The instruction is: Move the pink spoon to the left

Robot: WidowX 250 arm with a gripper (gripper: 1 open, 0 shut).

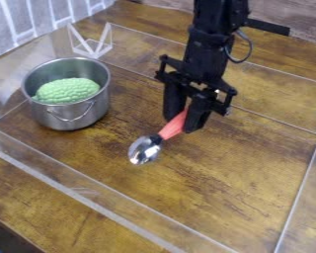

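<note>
The spoon has a pinkish-red handle (173, 127) and a shiny silver bowl (145, 150) that points toward the lower left. Around the upper end of the handle, my black gripper (188, 119) is shut, near the middle of the table. Its fingers hide the far end of the handle. Whether the spoon touches the wood or hangs just above it, I cannot tell.
A metal pot (71, 117) with a green textured object (68, 91) in it stands at the left, clear of the spoon. A white wire-like piece (91, 40) lies at the upper left. Bare wooden table (227, 188) stretches across the front and right.
</note>
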